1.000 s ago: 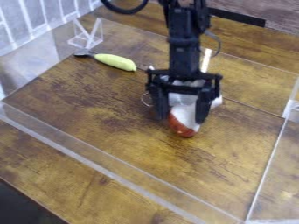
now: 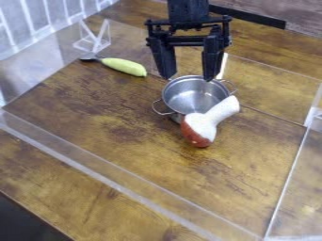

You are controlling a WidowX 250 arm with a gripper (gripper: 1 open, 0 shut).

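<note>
My black gripper (image 2: 187,66) hangs open above a steel pot (image 2: 191,92) with two handles, nothing between its fingers. In front of the pot, partly over it, lies a white object with a red-brown end (image 2: 201,126), like a toy mushroom or bottle; its exact identity is unclear.
A dark spoon with a thick yellow-green handle lies at the back left, near a clear plastic stand (image 2: 90,40). Clear plastic walls edge the wooden table (image 2: 88,141); its front and left are clear.
My gripper has risen up and back, away from the white and red object, uncovering it and the pot.
</note>
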